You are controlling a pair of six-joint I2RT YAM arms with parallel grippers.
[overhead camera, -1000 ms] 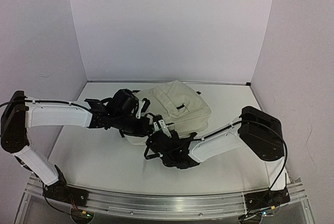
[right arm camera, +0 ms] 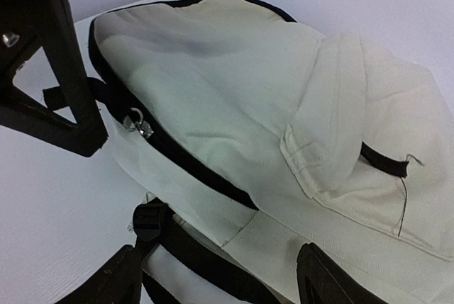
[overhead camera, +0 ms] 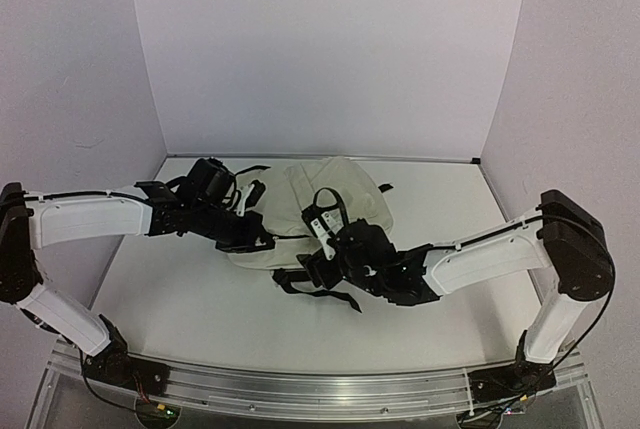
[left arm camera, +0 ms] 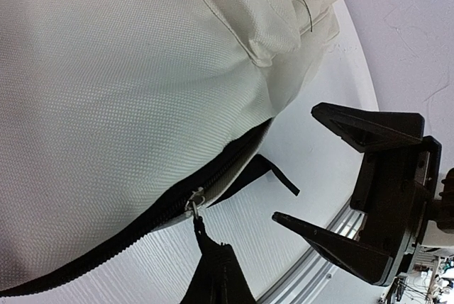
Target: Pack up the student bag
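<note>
The off-white bag [overhead camera: 345,184] lies on the table, its dark zipper [left arm camera: 135,229] along the near side. My left gripper is shut on the black pull cord [left arm camera: 202,232] hanging from the metal zipper slider [left arm camera: 195,201]. One of its dark fingers [right arm camera: 53,70] and that cord also appear at upper left in the right wrist view. Spread wide and empty, my right gripper faces the bag's lower edge and a black strap with a buckle [right arm camera: 150,220]. In the left wrist view, it stands apart to the right of the slider. The bag's inside is hidden.
A loose black strap [overhead camera: 335,295] trails from the bag's near side onto the white table [overhead camera: 200,309]. Both arms work close together over the bag's front. Table space is free at left, right and front; walls enclose the sides and back.
My left gripper has shifted slightly left. The right gripper has moved right and turned, its forearm swinging outward, away from the left gripper, uncovering the loose strap in front of the bag.
</note>
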